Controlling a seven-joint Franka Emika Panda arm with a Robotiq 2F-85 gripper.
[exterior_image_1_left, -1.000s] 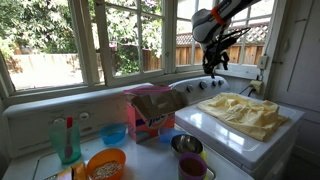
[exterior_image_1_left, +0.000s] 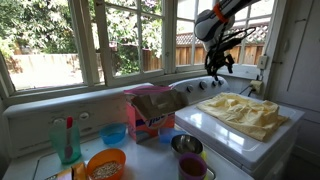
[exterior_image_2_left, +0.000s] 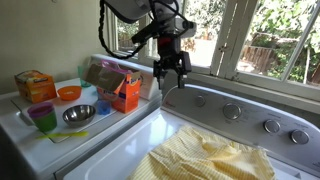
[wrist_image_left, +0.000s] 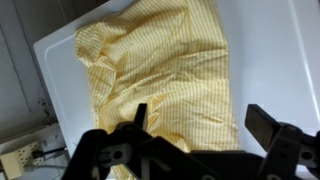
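A yellow-and-white striped cloth (wrist_image_left: 180, 75) lies spread, with some folds, on the white top of the right-hand machine (exterior_image_2_left: 120, 165). In exterior view 1 the same cloth (exterior_image_1_left: 240, 115) covers much of that top. My gripper is open above the cloth, its two black fingers wide apart and nothing between them. From the side, the gripper (exterior_image_2_left: 170, 80) points down, well clear of the surface. The lower part of the cloth is partly hidden behind the gripper in the wrist view.
On the left-hand machine stand a detergent box (exterior_image_1_left: 153, 112), a metal bowl (exterior_image_1_left: 187, 145), an orange bowl (exterior_image_1_left: 105, 164), a green cup (exterior_image_1_left: 67, 142) and a purple-rimmed cup (exterior_image_1_left: 192, 166). Control panels with knobs (exterior_image_2_left: 232, 112) and windows line the back.
Against about a second ago, my gripper has shifted slightly to the right and down in exterior view 1. The cloth and the other objects look unmoved.
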